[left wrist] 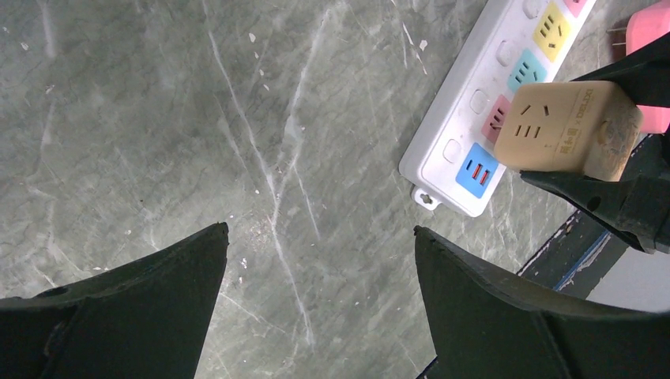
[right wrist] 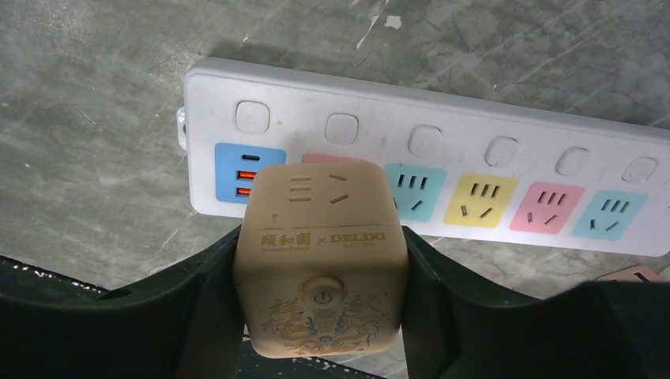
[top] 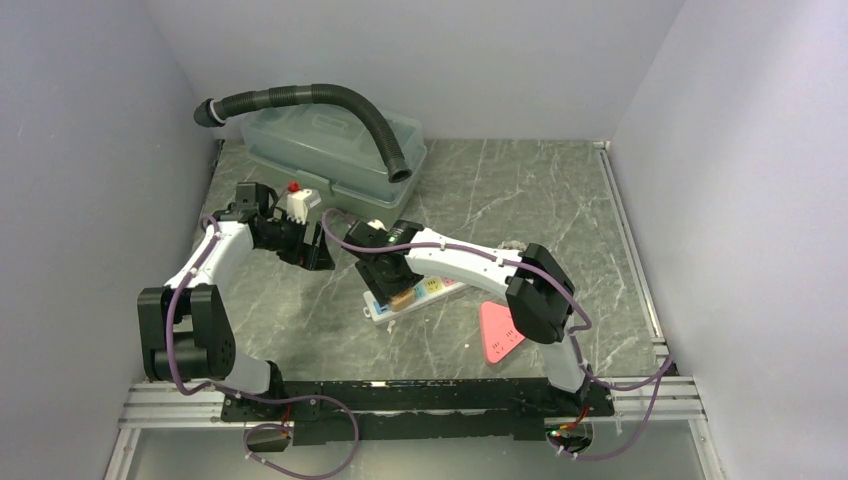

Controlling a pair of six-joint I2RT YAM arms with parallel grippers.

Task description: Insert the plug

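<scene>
A tan cube-shaped plug (right wrist: 320,260) with slots and a round power button is clamped between the fingers of my right gripper. It sits over the pink socket of the white power strip (right wrist: 474,114), hiding most of that socket in the right wrist view. From the left wrist view the plug (left wrist: 557,126) looks tilted, its prongs hidden; I cannot tell how far they are in. My left gripper hangs over bare table left of the strip (left wrist: 442,150), fingers apart and empty.
A pink triangular socket block (top: 497,333) lies right of the strip. Behind stands a lidded translucent box (top: 330,150), with a black corrugated hose (top: 340,92) above it. Marble table is clear at the back right and front left.
</scene>
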